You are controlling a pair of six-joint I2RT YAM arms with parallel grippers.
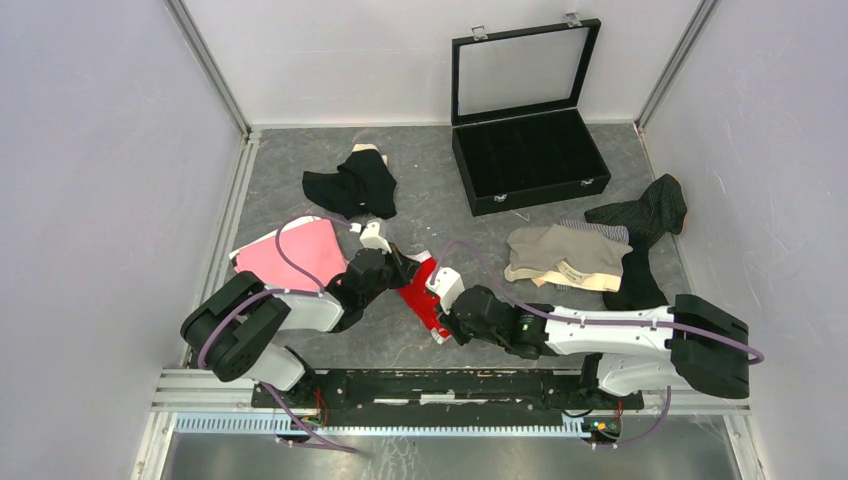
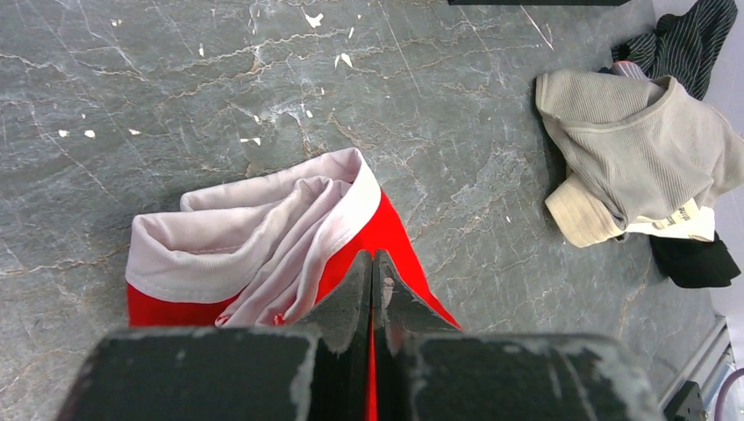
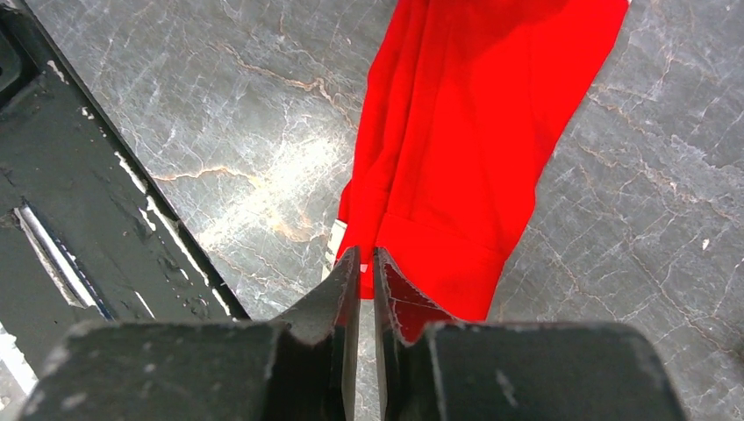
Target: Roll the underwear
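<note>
A folded strip of red underwear with a pale waistband lies aslant on the grey table between my two arms. In the left wrist view its whitish band is bunched in loose folds. My left gripper is shut over the red cloth, close to that band; whether any fabric is pinched between its tips is unclear. At the strip's near end, my right gripper has its fingertips slightly parted over the red cloth, at the folded end beside a small white label. No clear grip on the cloth shows there.
An open black box stands at the back right. A grey-beige garment and dark striped clothing lie to the right. Pink cloth and a black garment lie on the left. The table's centre, behind the red strip, is clear.
</note>
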